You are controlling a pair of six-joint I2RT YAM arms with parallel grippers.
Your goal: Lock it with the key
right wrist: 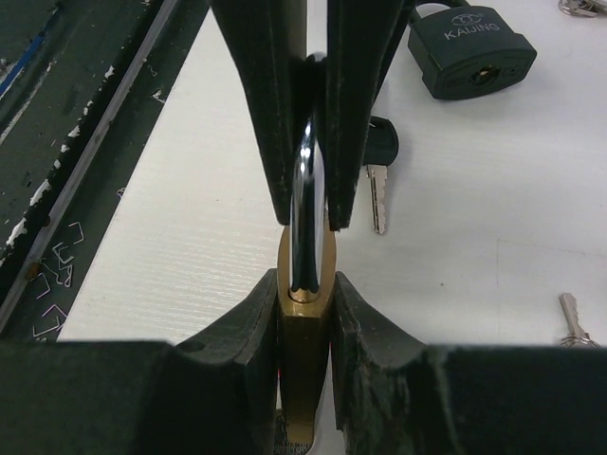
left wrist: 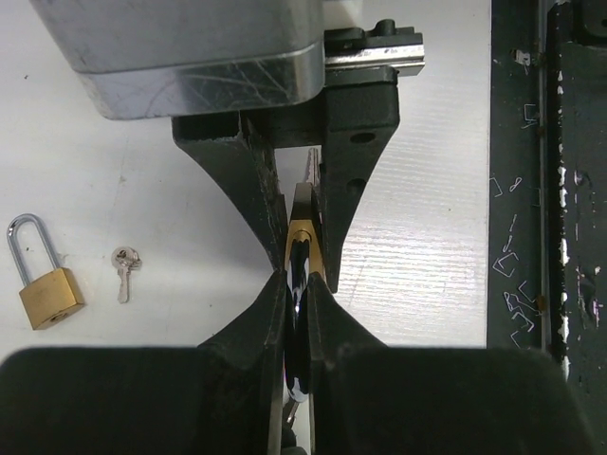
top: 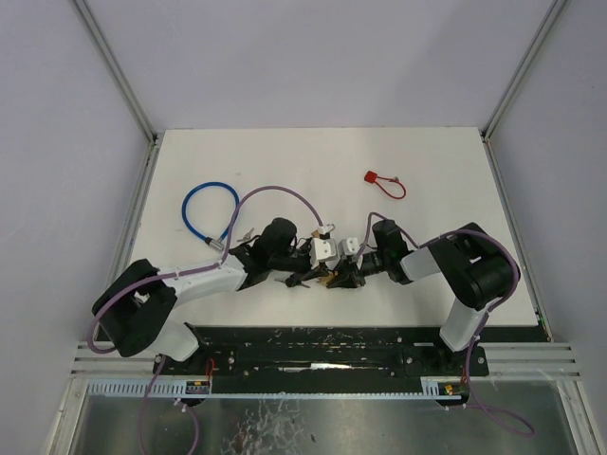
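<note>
A brass padlock (right wrist: 308, 327) is held between both grippers, which meet from opposite sides. In the right wrist view, its body sits in my right gripper, shut on it. The shiny shackle (right wrist: 306, 227) runs up between the fingers of my left gripper. Seen from the left wrist, my left gripper is shut on that shackle, and the brass body (left wrist: 302, 227) lies beyond it between the right fingers. A thin greyish piece shows behind the body; I cannot tell whether it is a key. How far the shackle sits in the body is hidden.
Another brass padlock (left wrist: 52, 298) and a loose key (left wrist: 124, 272) lie left in the left wrist view. A black padlock (right wrist: 469, 52) and a black-headed key (right wrist: 379, 166) lie near. Blue cable lock (top: 211, 184) and red lock (top: 371, 176) lie farther back; the table's far middle is clear.
</note>
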